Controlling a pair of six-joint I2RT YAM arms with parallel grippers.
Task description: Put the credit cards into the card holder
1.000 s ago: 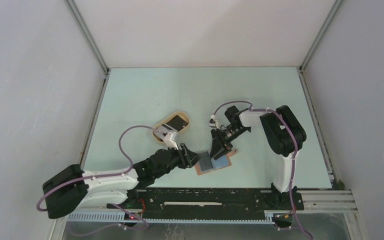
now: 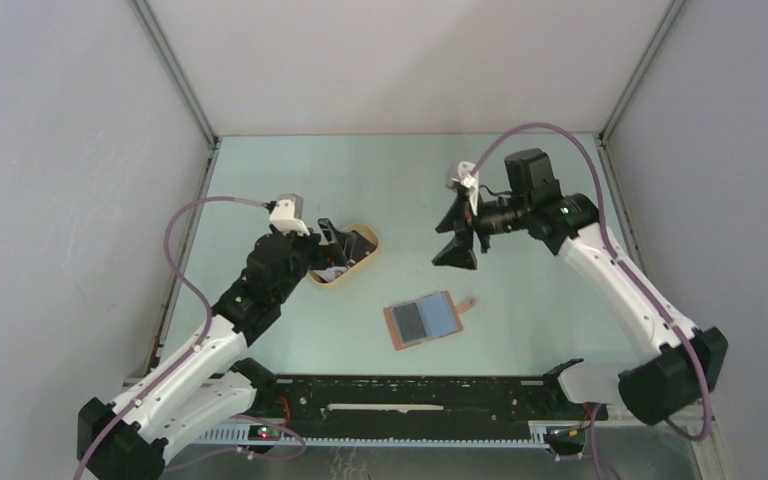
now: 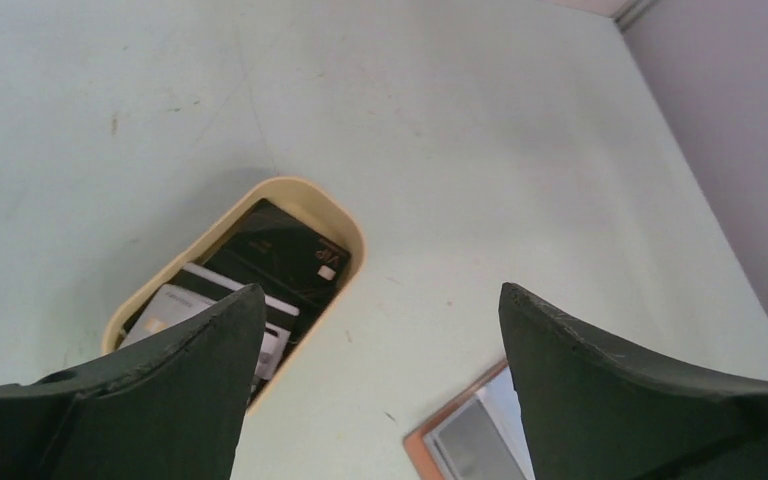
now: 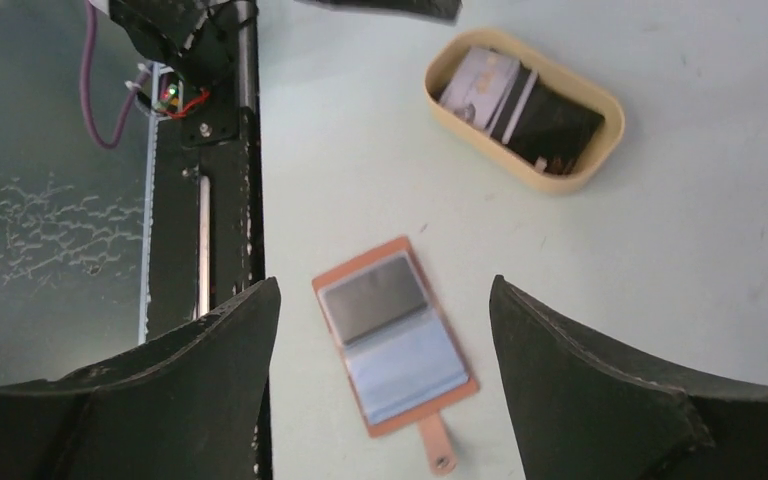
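On the table lies the card holder (image 2: 423,319), brown-edged with a grey and a light blue panel and a short tab at its right end. In the right wrist view the whole card holder (image 4: 390,335) shows below my gripper, apart from it. Several cards, black and silver-white (image 3: 275,245), lie in a shallow tan tray (image 2: 360,265). My left gripper is open above the tray's near side, with nothing between its fingers. Open and empty too, my right gripper hangs higher, to the upper right of the holder.
A dark rail (image 2: 400,408) runs along the table's front edge, and walls stand at the sides and back. The back of the table and the space right of the holder are clear.
My left gripper has moved from beside the holder up and left to the tray. The right gripper has risen away from the holder, leaving it uncovered in the top view.
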